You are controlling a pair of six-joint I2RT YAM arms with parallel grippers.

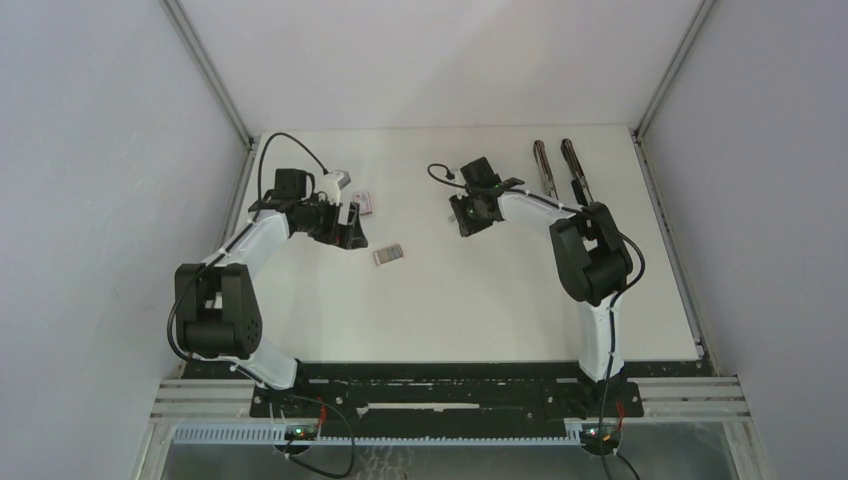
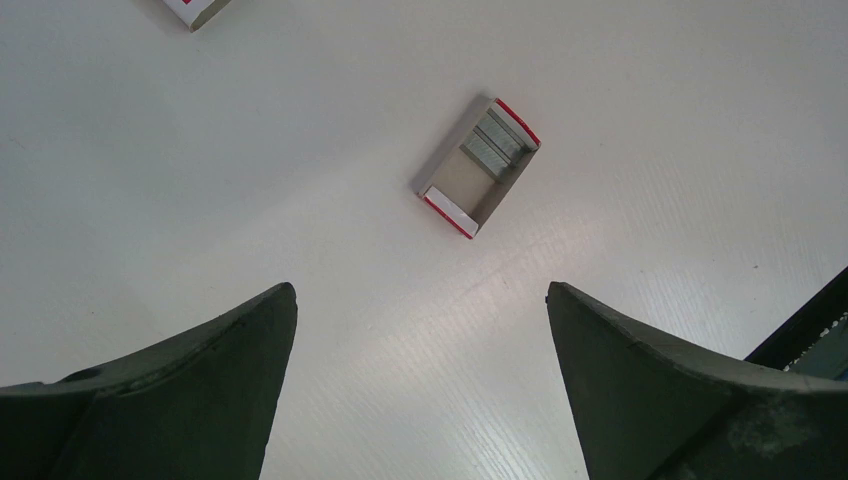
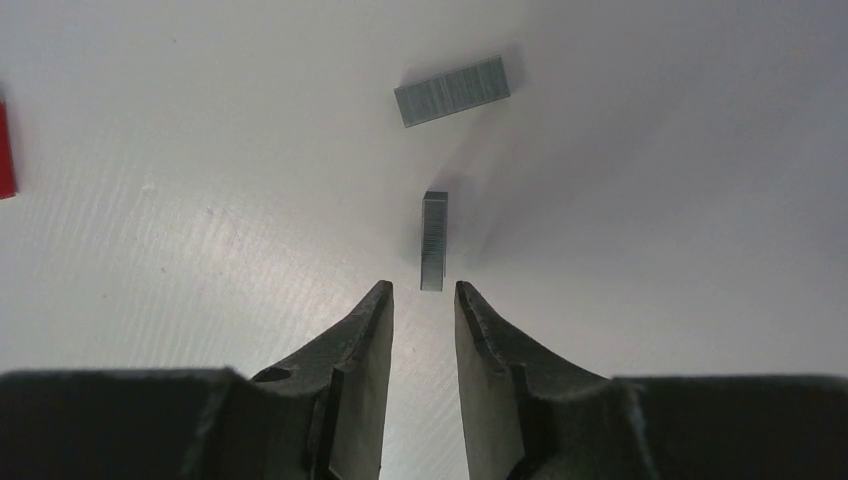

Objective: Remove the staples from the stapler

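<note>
A narrow grey staple strip (image 3: 433, 242) lies on the white table in the right wrist view. My right gripper is partly open, and the strip's near end appears between its fingertips; the fingers do not touch it. Beyond lies a wider grey staple block (image 3: 452, 91). My left gripper stands wide open and empty. In front of it is an open box tray (image 2: 467, 180) with red edges, holding grey staple strips at one end. Two long dark slender objects, perhaps staplers, lie at the back right: one (image 1: 545, 168) brownish, the other (image 1: 573, 160) darker.
A small white and red box (image 1: 362, 203) lies beside my left gripper. In the right wrist view a red edge (image 3: 5, 150) shows at far left. The front middle of the table is bare.
</note>
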